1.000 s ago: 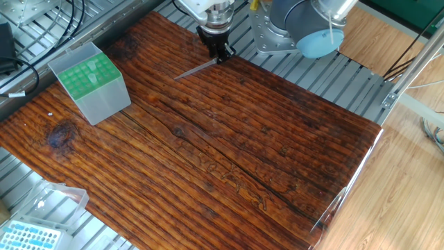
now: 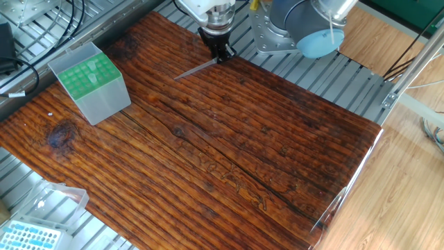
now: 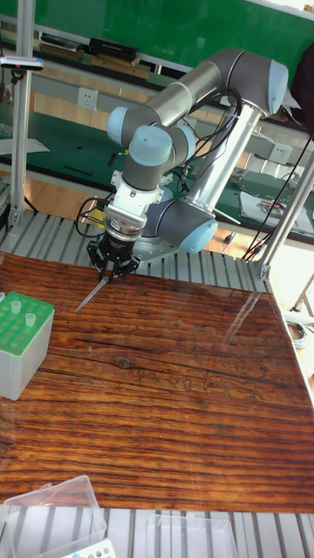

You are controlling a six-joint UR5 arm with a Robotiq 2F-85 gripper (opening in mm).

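At the far edge of the wooden board [image 2: 229, 132], my gripper [image 2: 220, 57] points down, shut on one end of a thin grey pointed tool [image 2: 196, 69]. The tool slants out to the left and tapers to a tip; exterior view 3 shows the same tool [image 3: 91, 296] below the black gripper [image 3: 109, 274]. To the left stands a translucent box [image 2: 105, 104] with a green perforated rack top [image 2: 87, 75]. Two small pale pieces rise from the holes of the green top [image 3: 23, 316] in exterior view 3. The tool's tip is apart from the box.
A clear plastic lid [image 2: 59, 201] and a white rack with blue pieces [image 2: 31, 236] lie on the slatted metal at the near left. The board's middle and right are bare. Metal rails border the work area.
My gripper's lower end has shifted very slightly; the tool and the box look the same as before.
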